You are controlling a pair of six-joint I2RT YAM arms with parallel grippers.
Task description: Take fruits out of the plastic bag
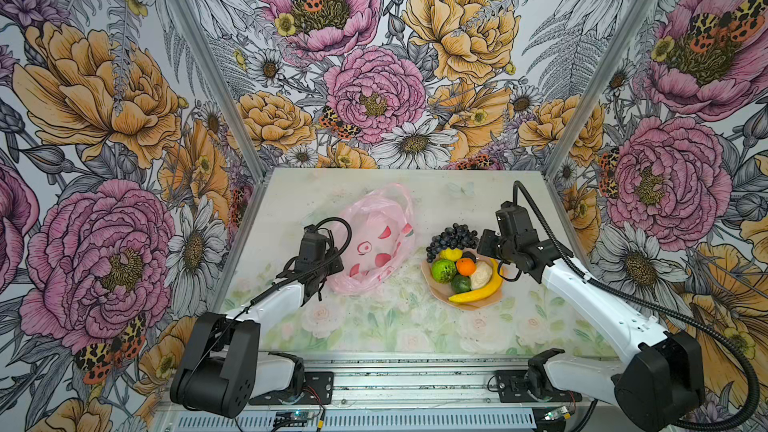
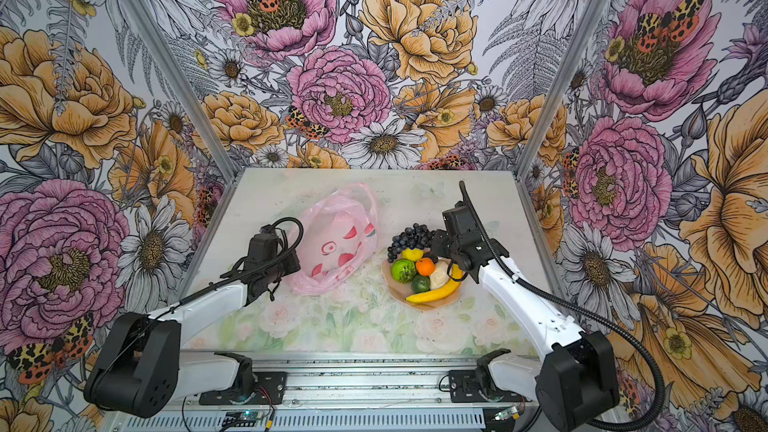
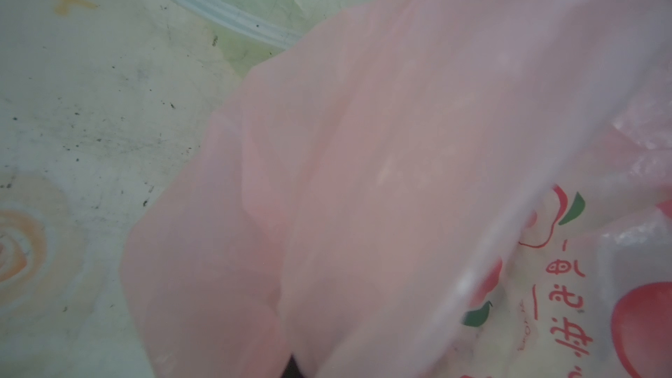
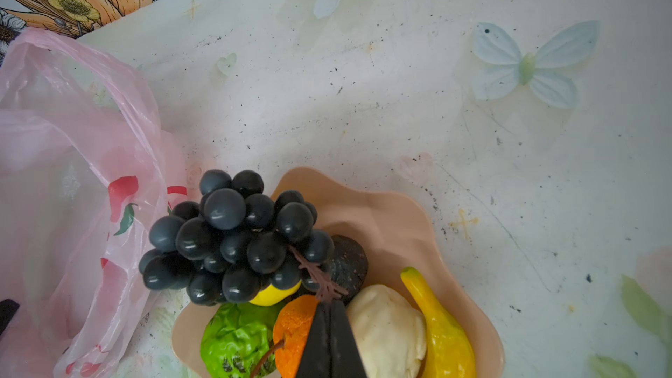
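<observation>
A pink plastic bag (image 1: 372,240) with red fruit prints lies left of the table's middle, its mouth gaping; no fruit shows inside it. My left gripper (image 1: 336,265) is at the bag's near left edge. In the left wrist view, pink film (image 3: 392,182) gathers into folds at the dark fingertip, so it is shut on the film. A bunch of dark grapes (image 4: 234,241) rests over the tan plate's far left side. My right gripper is shut at the end of the brown grape stem (image 4: 315,273), with the stem running into its fingertips.
The plate (image 4: 392,224) also bears a green fruit (image 4: 238,336), an orange (image 4: 294,325), a pale round one (image 4: 385,329), a yellow banana (image 1: 477,293) and other fruits. Free table lies behind and right of the plate.
</observation>
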